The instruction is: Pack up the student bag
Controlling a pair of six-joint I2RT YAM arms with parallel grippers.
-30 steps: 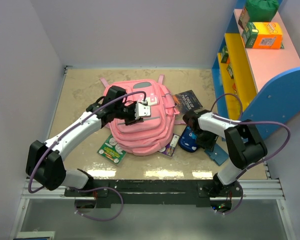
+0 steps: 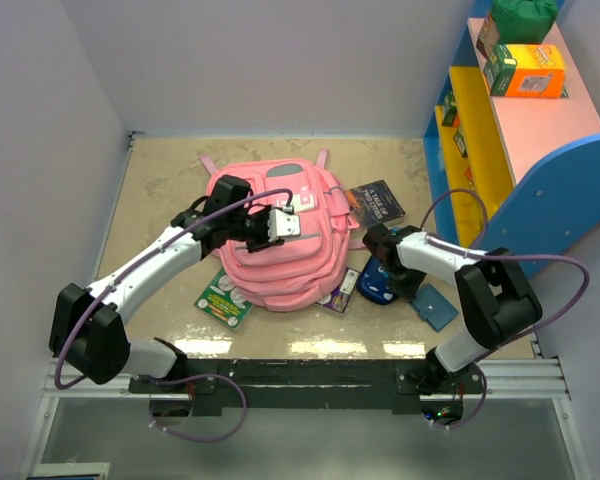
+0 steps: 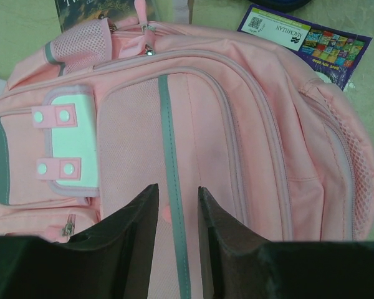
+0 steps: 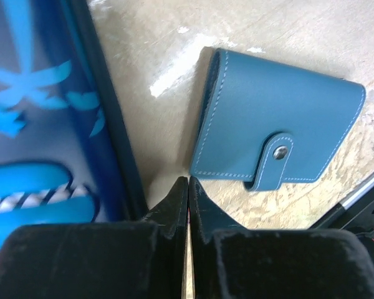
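Observation:
The pink backpack (image 2: 290,260) lies flat in the middle of the table, its compartments looking closed. Over it hovers my left gripper, fingers a little apart with nothing between them; the backpack's front panel (image 3: 206,137) fills its view. A blue wallet-like notebook with a snap strap (image 4: 277,118) rests on the table at the right. My right gripper is shut at its near corner, with nothing showing between the tips. To the left of these tips is a dark blue pouch (image 4: 43,156) with light blue shapes; the right arm partly hides it from above.
A dark book (image 2: 377,203) lies right of the backpack, a green booklet (image 2: 223,300) at its lower left and a purple booklet (image 2: 339,291) at its lower right. The blue and yellow shelf (image 2: 570,225) stands close behind the right arm.
The right arm has shifted slightly around the blue notebook and pouch. Its gripper closed at the notebook's near corner but didn't get hold of it. My left arm and the backpack look unchanged.

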